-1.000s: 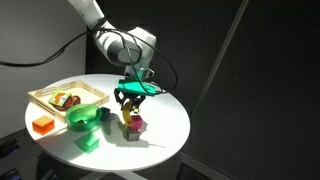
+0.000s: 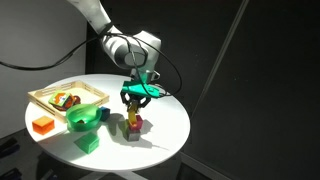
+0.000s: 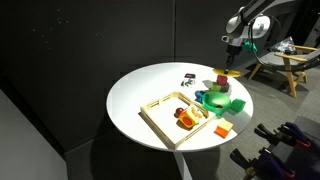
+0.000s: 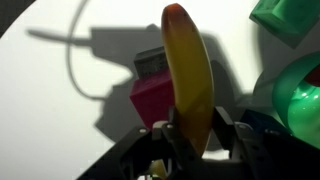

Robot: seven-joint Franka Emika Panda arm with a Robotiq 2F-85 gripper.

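A yellow banana [image 4: 188, 70] runs lengthwise through the wrist view, its dark tip pointing away from my fingers. My gripper is shut on it. From the first exterior view, the banana [image 2: 131, 116] hangs upright below the gripper [image 2: 132, 104], over the right-hand part of the round white table. Right beside it stands a magenta block [image 4: 152, 98] on top of a grey one, partly covered by the banana in the wrist view. Whether banana and block touch, I cannot tell.
A green bowl [image 2: 82, 124] with something red inside is to the left, a dark blue block [image 2: 104, 115] beside it. A green block [image 2: 88, 144] and an orange block [image 2: 43, 125] lie near the front. The wooden tray [image 3: 155, 126] holds several toy foods. The table's right side is otherwise clear.
In exterior view 1, the gripper and banana have shifted slightly to the right, and the banana hangs a little straighter. The blocks, bowl and tray look unmoved.
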